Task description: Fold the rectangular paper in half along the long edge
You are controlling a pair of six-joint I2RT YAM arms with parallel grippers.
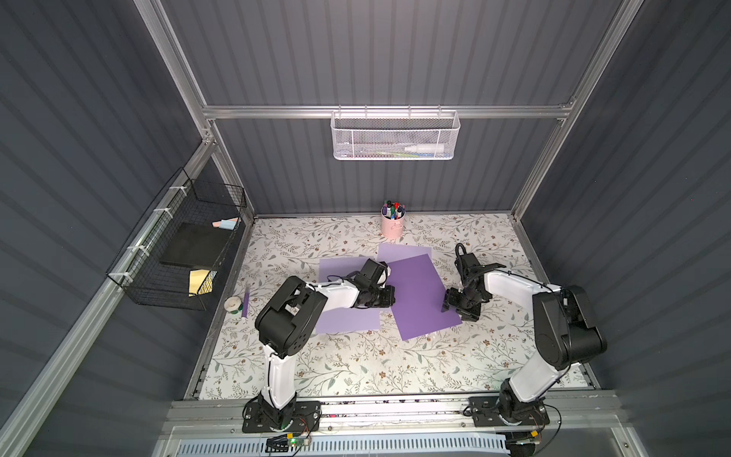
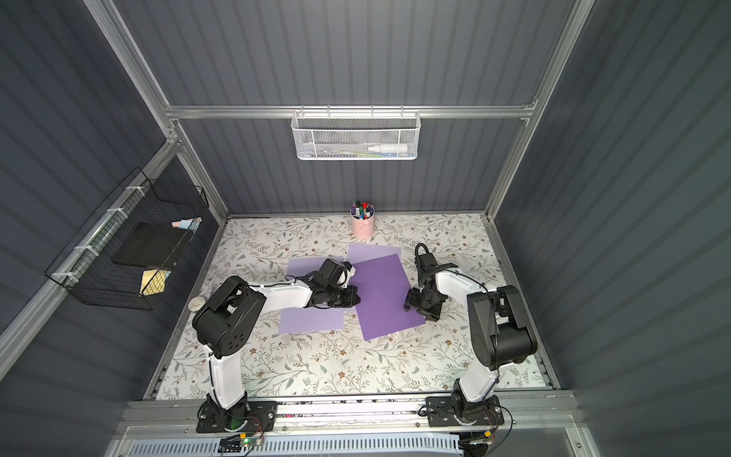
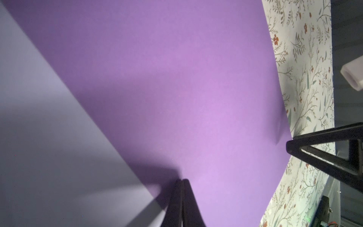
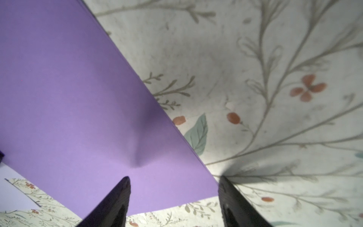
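The darker purple paper (image 1: 417, 297) lies at a slant over lighter lavender sheets (image 2: 304, 321) in the middle of the table. On its left edge rests my left gripper, shut, with its fingertips down on the purple surface. My right gripper is open, low over the paper's front right part; in the right wrist view one finger is over the purple sheet and the other by its edge, where doubled layers show along the long side.
A pink cup of markers (image 1: 392, 224) stands at the back. A wire basket (image 1: 182, 243) hangs on the left wall, a white one (image 1: 394, 137) on the back wall. A tape roll (image 1: 232, 304) lies at the far left. The front of the table is clear.
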